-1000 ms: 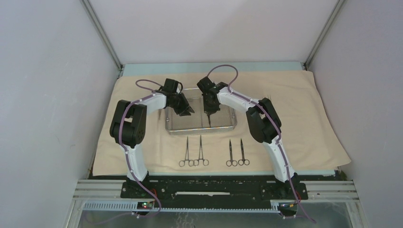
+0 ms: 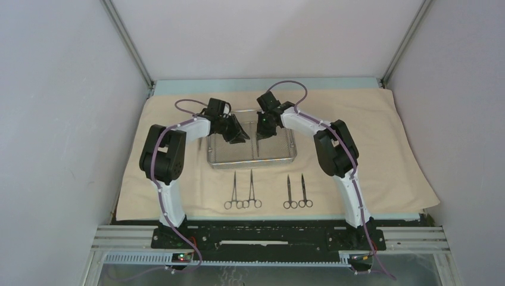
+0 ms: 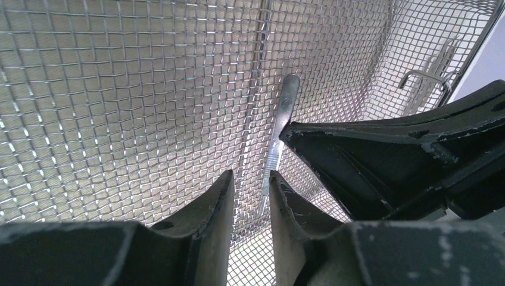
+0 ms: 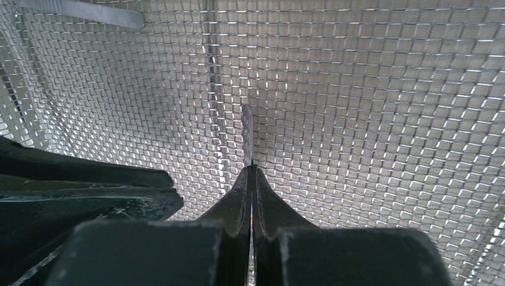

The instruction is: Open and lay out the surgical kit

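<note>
Inside the wire mesh tray [image 2: 221, 162], a slim metal scalpel handle [image 3: 288, 92] stands out against the mesh. My right gripper is shut on this thin handle [image 4: 248, 134], whose end sticks out past the fingertips. In the top view the tool [image 2: 258, 150] runs nearly straight toward the tray's front, below my right gripper [image 2: 259, 137]. My left gripper is open just beside it, a gap between its fingers and nothing in it. A second flat handle [image 4: 107, 13] lies in the tray at the upper left of the right wrist view.
In front of the tray, two hemostats [image 2: 251, 189] and two scissors [image 2: 289, 193] lie on the beige sheet [image 2: 369, 155]. Another thin tool [image 2: 200, 144] lies left of the tray. The sheet's right side looks clear. The two grippers are close together.
The right gripper and the tool have swung slightly, the tool's front end shifting left. My left gripper has moved a little right, toward the tool. The instruments on the sheet have stayed put.
</note>
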